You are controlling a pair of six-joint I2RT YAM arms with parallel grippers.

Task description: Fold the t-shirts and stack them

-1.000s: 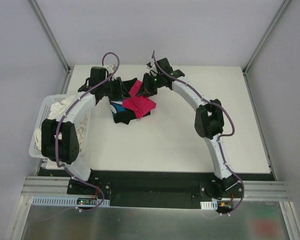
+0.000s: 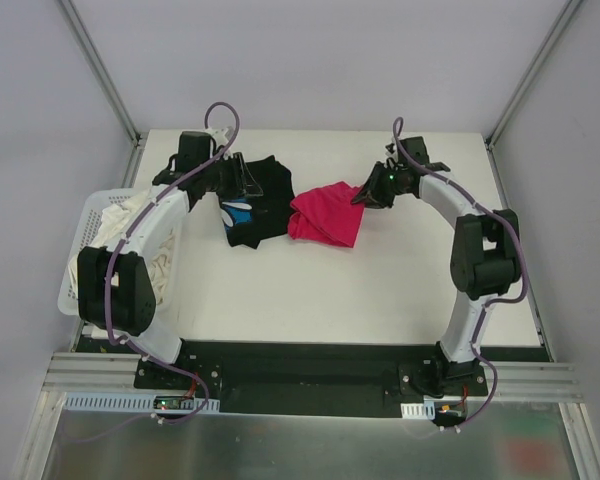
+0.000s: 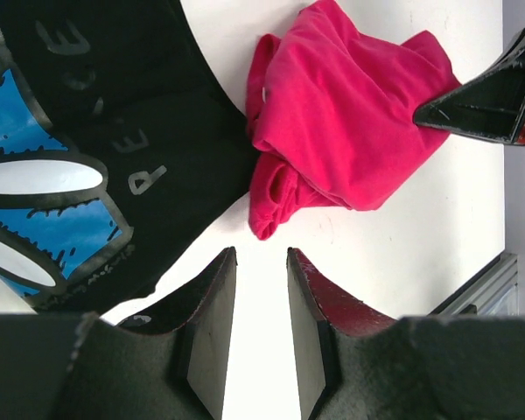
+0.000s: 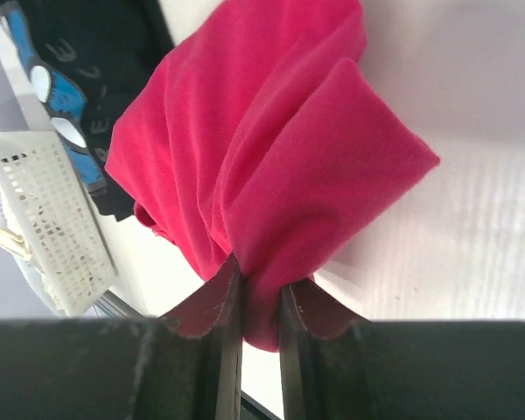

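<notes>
A red T-shirt lies bunched on the white table, its right edge raised in my right gripper, which is shut on it. Left of it lies a flat black T-shirt with a blue print. My left gripper hangs over the black shirt in the top view; in its wrist view the fingers are parted with nothing between them.
A white basket with pale cloths stands at the table's left. The table's right side and front are clear.
My right gripper has moved to the right, drawing the red shirt off the black one and uncovering more of it. The left arm has stayed in place.
</notes>
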